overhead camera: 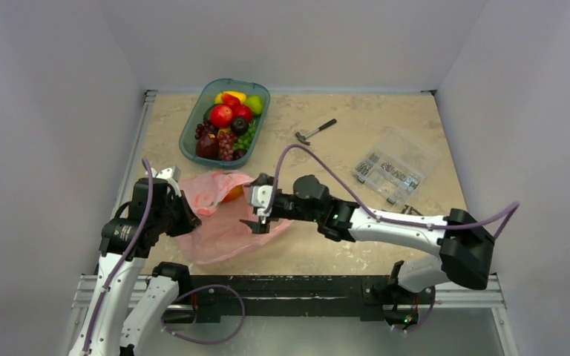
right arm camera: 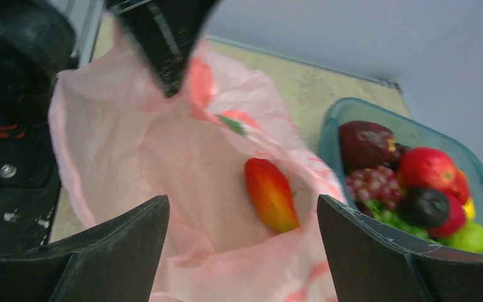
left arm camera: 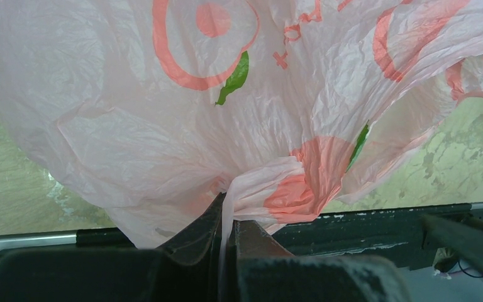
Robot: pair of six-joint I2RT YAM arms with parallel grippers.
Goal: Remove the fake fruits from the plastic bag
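A thin pink plastic bag lies at the front left of the table with its mouth facing right. My left gripper is shut on a gathered fold of it. Inside the bag rests an orange-red fruit, partly covered by the film; the top view shows only a bit of this fruit. At the bag's mouth my right gripper stands open, nothing between its fingers. In the right wrist view the fruit lies ahead, between the two fingers and beyond them.
A teal bin full of fake fruits stands behind the bag. Farther right are a hammer and a clear screw box. Bare table shows at the front, below the right arm.
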